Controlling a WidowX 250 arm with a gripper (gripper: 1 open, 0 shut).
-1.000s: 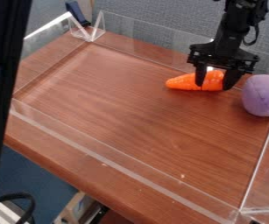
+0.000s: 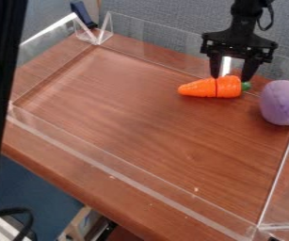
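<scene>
An orange toy carrot (image 2: 204,88) with a green top lies on the wooden table near the back right, tip to the left. My black gripper (image 2: 232,71) hangs just above and behind it, fingers pointing down and apart, with the carrot below them. To the right of the carrot sits a purple plush ball (image 2: 282,103).
Clear plastic walls (image 2: 134,188) border the wooden workspace (image 2: 121,122) on its sides. The left and middle of the surface are bare. A small dark blue object (image 2: 81,13) sits at the back left corner outside.
My gripper has risen a little and no longer covers the carrot, whose orange body and green top now show more fully.
</scene>
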